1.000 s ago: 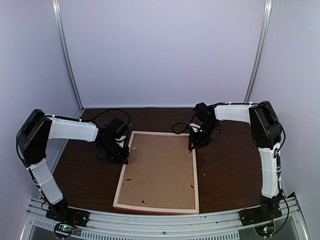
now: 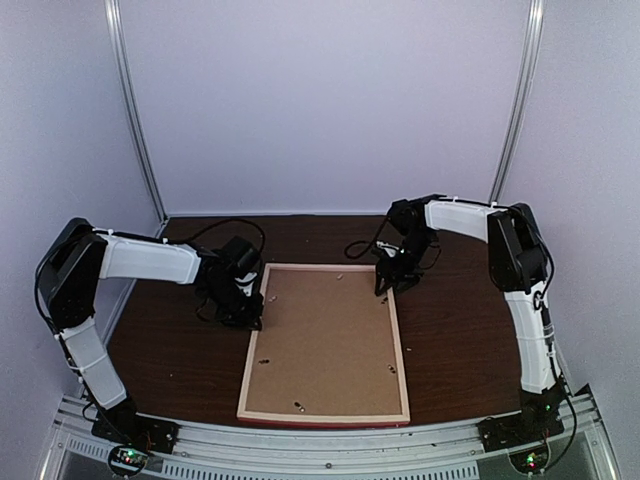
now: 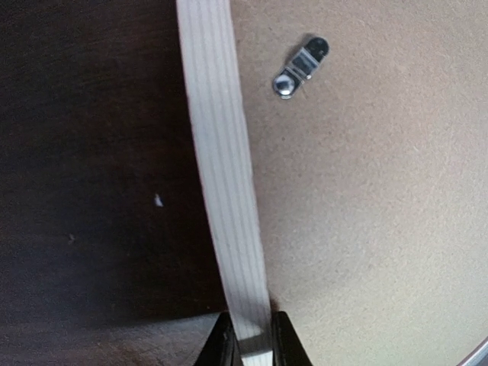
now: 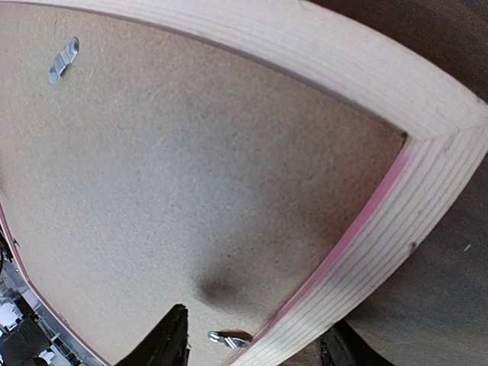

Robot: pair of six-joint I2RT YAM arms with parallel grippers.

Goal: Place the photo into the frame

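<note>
The wooden frame point(image 2: 405, 376) lies back side up on the dark table, its brown backing board point(image 2: 325, 345) facing the camera. On its left side strip my left gripper is shut, one finger on either side of the wood. My right gripper stands open around the right side strip near the far right corner, its fingers point(image 4: 164, 343) apart, one over the board and one outside the frame. Small metal clips sit on the board, among them one point(image 3: 300, 67) near the left strip and one point(image 4: 228, 339) between the right fingers. No photo shows.
Bare table point(image 2: 460, 340) lies to the right and left of the frame. The frame's near edge lies close to the metal rail point(image 2: 330, 446) at the front. White walls close off the back and sides.
The frame has shifted right and turned slightly, its near end swinging right. My left gripper moved a little right with it. The right gripper moved slightly toward the back.
</note>
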